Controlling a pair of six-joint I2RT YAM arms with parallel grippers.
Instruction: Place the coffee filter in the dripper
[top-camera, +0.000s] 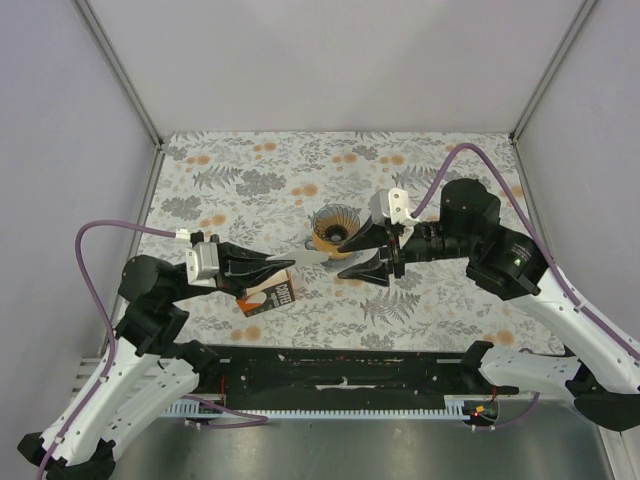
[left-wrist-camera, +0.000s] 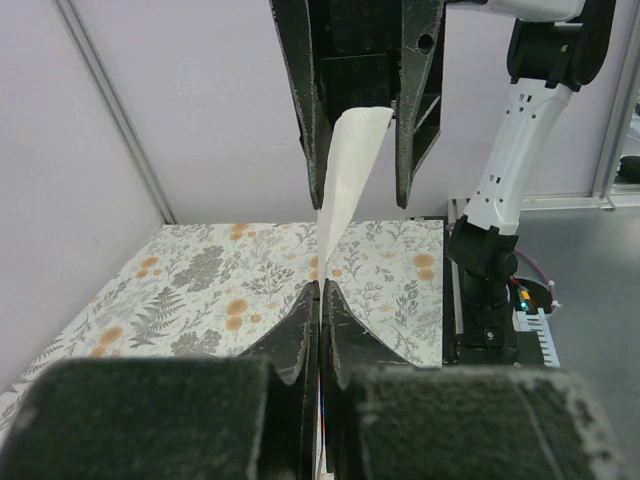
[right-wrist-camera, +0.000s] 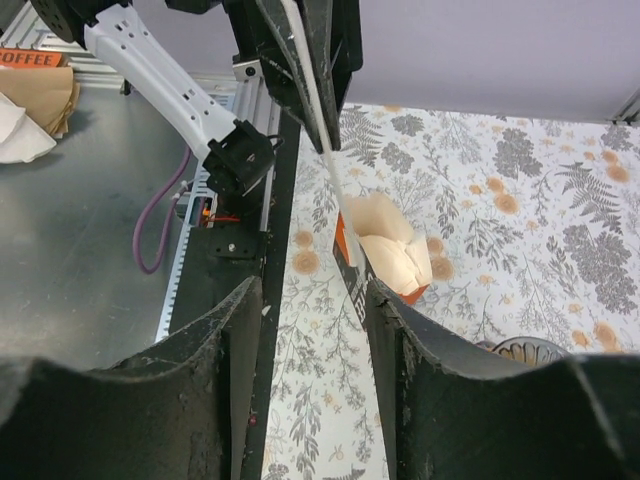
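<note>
A white paper filter (top-camera: 305, 256) (left-wrist-camera: 350, 160) (right-wrist-camera: 325, 135) sticks out edge-on from my left gripper (top-camera: 282, 259), which is shut on it. My right gripper (top-camera: 355, 257) stands open just right of the paper, its fingertips apart from it. The amber dripper (top-camera: 328, 245) is on the table behind the grippers in the top view; its rim (right-wrist-camera: 535, 350) peeks up at the bottom of the right wrist view.
An open filter box (top-camera: 268, 298) (right-wrist-camera: 393, 262) with filters inside sits under the left gripper on the patterned table (top-camera: 240, 170). The back and far right of the table are clear.
</note>
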